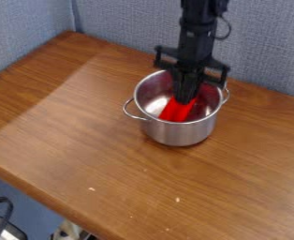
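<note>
A steel pot (175, 129) with two wire loop handles stands upright on the wooden table, right of centre in the camera view. A red object (177, 109) lies inside it. My black gripper (184, 94) reaches down from the top of the view over the pot's mouth, its lower end in or just above the pot, covering part of the red object. Whether its fingers are open or shut is hard to make out.
The wooden table (75, 141) is clear to the left, front and right of the pot. Grey fabric walls (270, 52) stand behind it. Cables lie off the table's edge at the lower left.
</note>
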